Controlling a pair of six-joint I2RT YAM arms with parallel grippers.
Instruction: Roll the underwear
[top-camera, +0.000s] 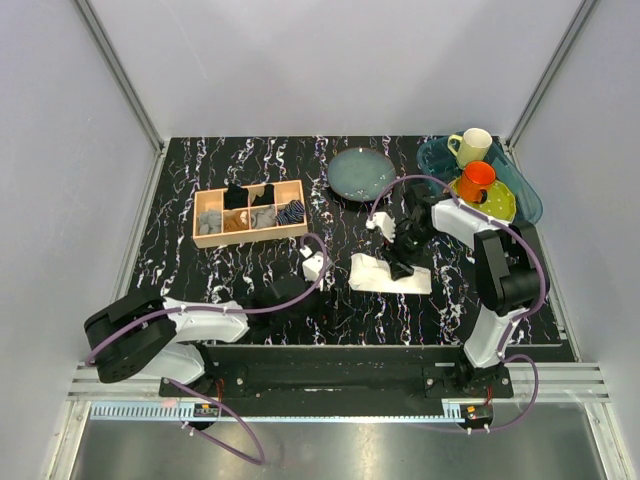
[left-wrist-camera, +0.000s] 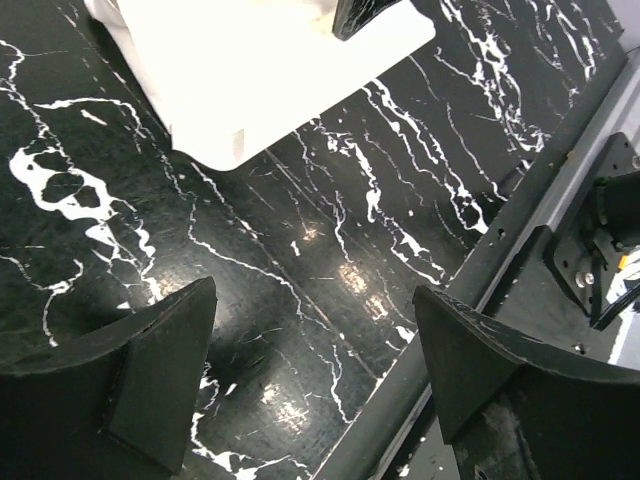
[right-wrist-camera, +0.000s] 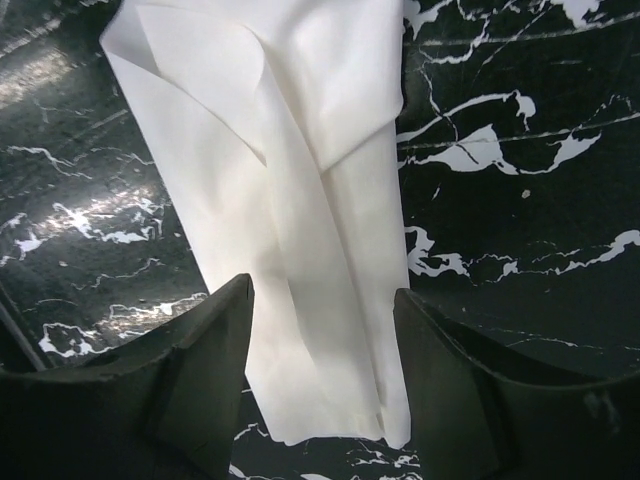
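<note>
The white underwear (top-camera: 368, 274) lies on the dark marbled table as a folded strip, running left to right in the top view. From the right wrist view its layers (right-wrist-camera: 310, 230) show a lengthwise crease and an overlapping flap. Over its right half hangs my right gripper, fingers apart, with the cloth below and between them in view. My left gripper is at the left of the strip and nearer the front edge, its fingers spread over bare table. In the left wrist view one end of the underwear (left-wrist-camera: 240, 80) shows beyond the fingers.
A wooden box (top-camera: 250, 235) with socks in compartments stands at the back left. Behind the underwear is a dark round plate (top-camera: 360, 174). A teal basket (top-camera: 530, 205) at the back right holds an orange mug (top-camera: 476, 180), a cream mug (top-camera: 472, 146) and a yellow-green dish.
</note>
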